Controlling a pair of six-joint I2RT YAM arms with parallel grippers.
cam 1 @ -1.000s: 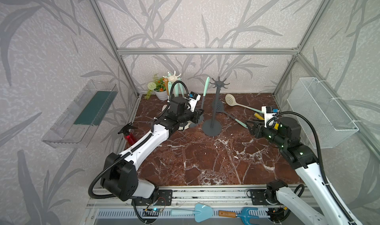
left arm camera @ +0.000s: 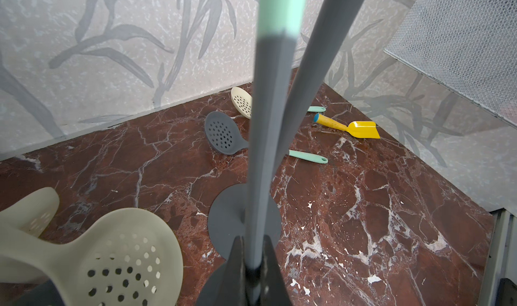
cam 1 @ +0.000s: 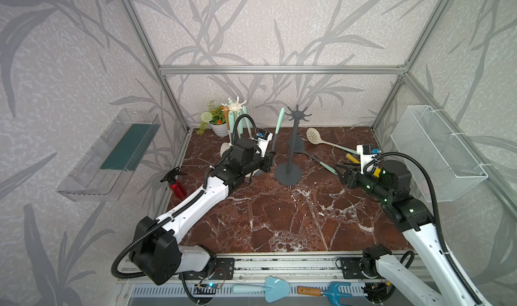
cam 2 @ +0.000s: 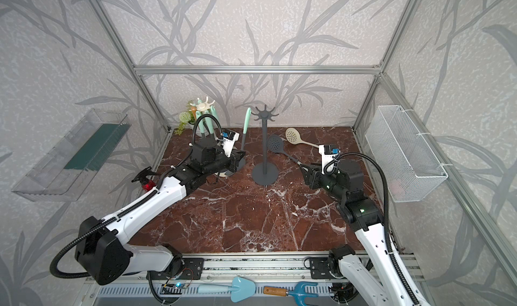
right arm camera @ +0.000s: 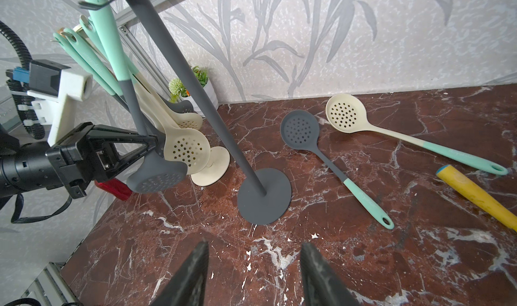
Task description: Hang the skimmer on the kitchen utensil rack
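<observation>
My left gripper is shut on the thin shaft of a grey skimmer point(cam 1: 278, 124), which it carries upright with its mint handle on top. The skimmer's grey head point(right arm camera: 157, 175) hangs just below the fingers, above the table. A dark grey utensil rack point(cam 1: 288, 173) stands right of it. Close to the rack's left hooks point(cam 1: 297, 113) is the handle's top; in both top views a small gap shows between them. My right gripper is part open and empty, over the right side of the table.
On the table lie a second grey skimmer point(right arm camera: 300, 129), a cream skimmer point(right arm camera: 346, 113) and a yellow tool point(left arm camera: 363, 129). A cream rack point(cam 1: 235, 105) with several hung utensils stands left, beside a potted plant point(cam 1: 218, 124). The front middle of the table is clear.
My left gripper has shifted slightly left and toward the front with the skimmer. The right arm looks unmoved.
</observation>
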